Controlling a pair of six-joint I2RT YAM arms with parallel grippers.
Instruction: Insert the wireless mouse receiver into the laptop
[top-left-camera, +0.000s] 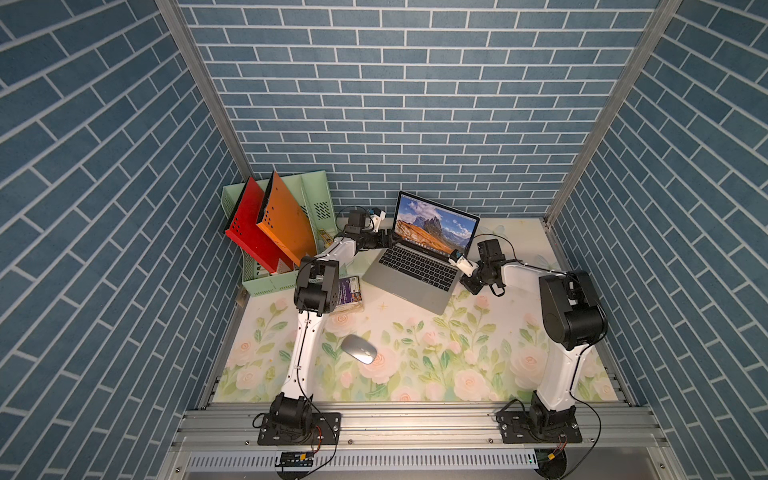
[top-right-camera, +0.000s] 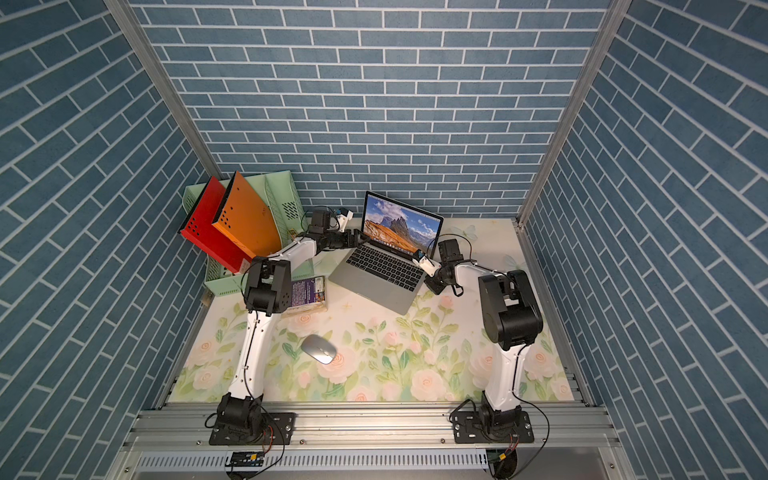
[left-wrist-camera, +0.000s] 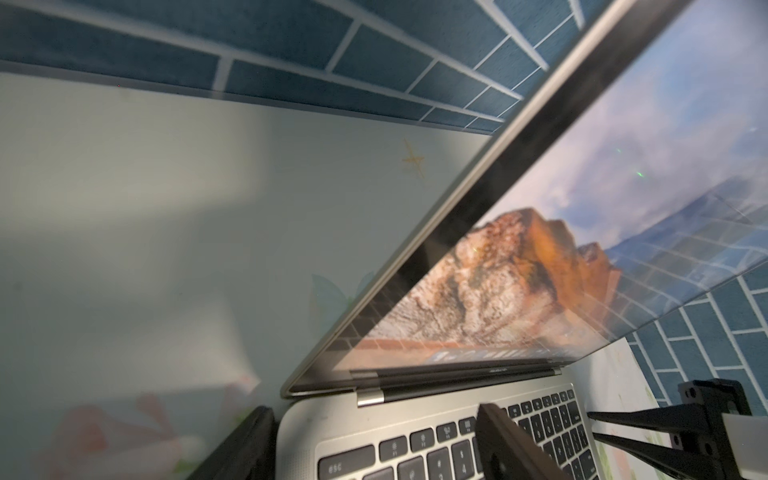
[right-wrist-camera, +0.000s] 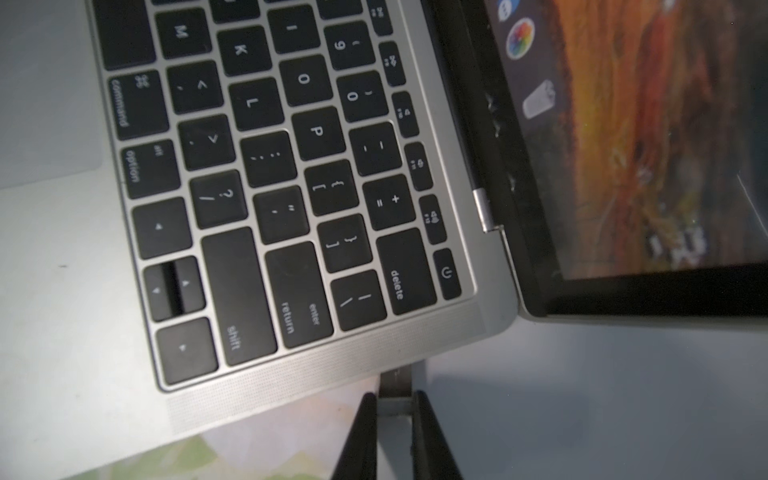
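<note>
An open laptop (top-left-camera: 412, 284) (top-right-camera: 372, 289) (left-wrist-camera: 528, 264) (right-wrist-camera: 64, 240) stands mid-table. My left gripper is part open at its left rear corner by the hinge, its blurred fingers either side of the body's edge. My right gripper is at the opposite side; its fingertips flank a small silvery piece (right-wrist-camera: 395, 384) at the laptop's side edge, likely the receiver or its plug end. Whether they grip it is unclear. A silver mouse (top-left-camera: 358, 349) lies in front of the laptop.
A green rack (top-left-camera: 320, 188) with red (top-left-camera: 248, 224) and orange (top-left-camera: 284, 216) boards fills the back left. A small package (top-left-camera: 349, 294) lies left of the laptop. The front and right of the table (top-right-camera: 416, 368) are fairly clear.
</note>
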